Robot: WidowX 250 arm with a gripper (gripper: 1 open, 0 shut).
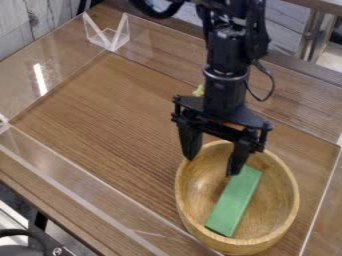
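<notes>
My black gripper (pixel 215 142) is low in the middle of the camera view, its two fingers spread open over the upper rim of a yellow-tan bowl (pixel 197 191). A flat green block (pixel 233 203) lies in the bowl, below and right of the fingers. Nothing shows between the fingers. The arm hides most of what stood behind it; only a small yellow-green bit (pixel 199 91) shows beside it.
The wooden table (pixel 94 130) is mostly clear on the left. A clear plastic object (pixel 107 32) stands at the back left. Raised edges border the table.
</notes>
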